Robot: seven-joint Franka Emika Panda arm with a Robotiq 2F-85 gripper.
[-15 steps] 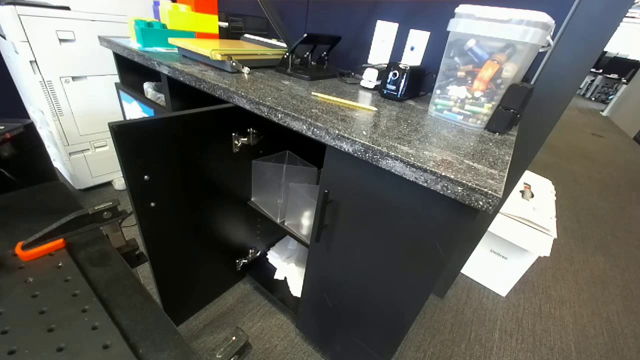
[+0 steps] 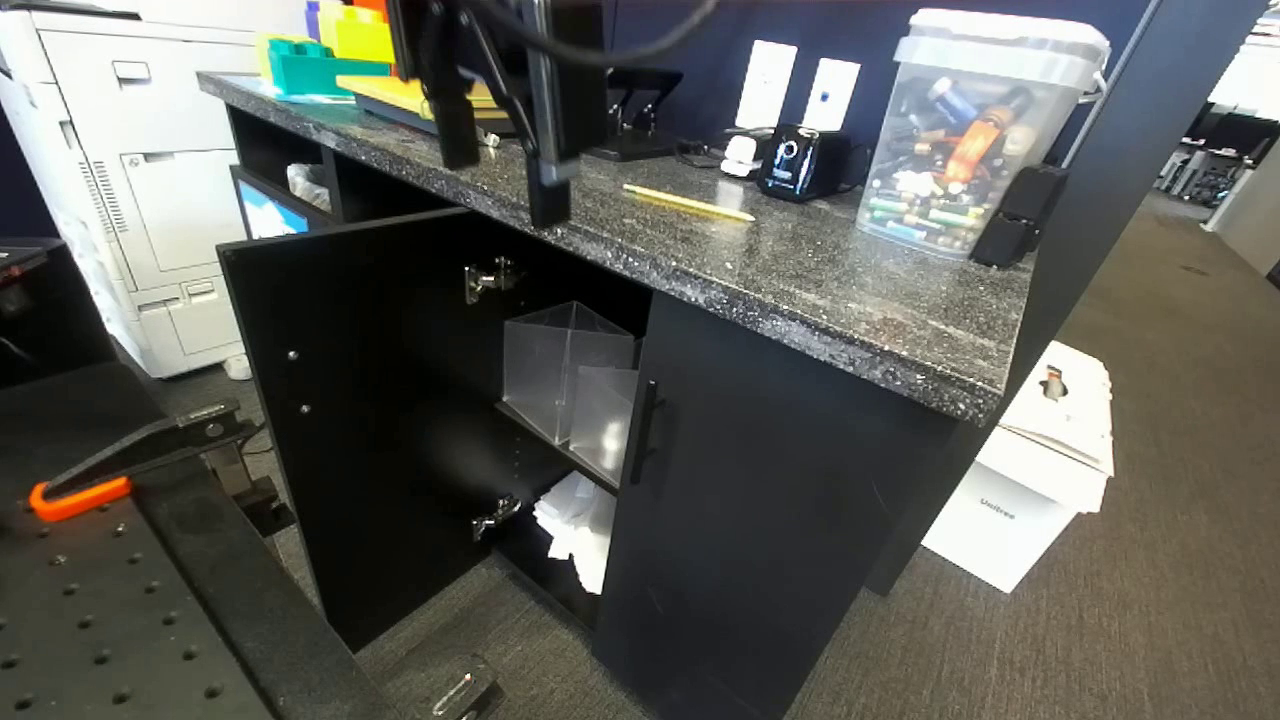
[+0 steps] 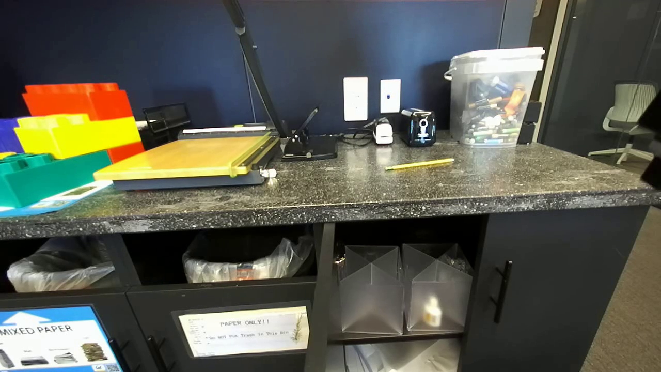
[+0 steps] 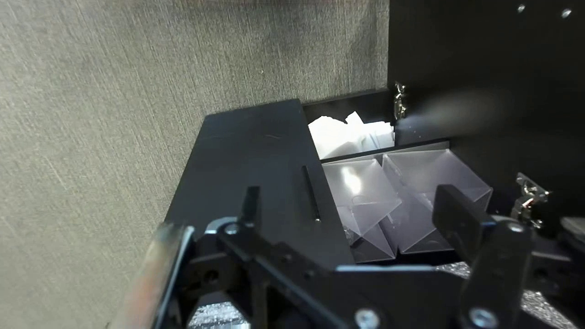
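Note:
My gripper (image 2: 501,182) hangs at the top of exterior view 1, pointing down over the front part of the counter. In the wrist view its two fingers (image 4: 450,211) stand wide apart, with nothing between them. Below it, a black cabinet door (image 2: 372,408) is swung open. Clear bins (image 3: 372,291) sit on the cabinet's upper shelf; white papers (image 2: 578,524) lie beneath. The neighbouring door (image 4: 247,170), with a black bar handle (image 3: 503,291), is closed. On the counter lies a yellow pencil (image 3: 420,164), clear of the gripper.
A lidded tub of batteries (image 3: 496,99) stands at the counter's right end. Behind the pencil is a small black device (image 3: 419,127). A yellow paper cutter (image 3: 192,158) and large toy bricks (image 3: 77,136) occupy the left. The counter's front right is bare.
My gripper has come into exterior view 1 from above, now covering part of the paper cutter. The cabinet door, pencil and other counter items have not moved.

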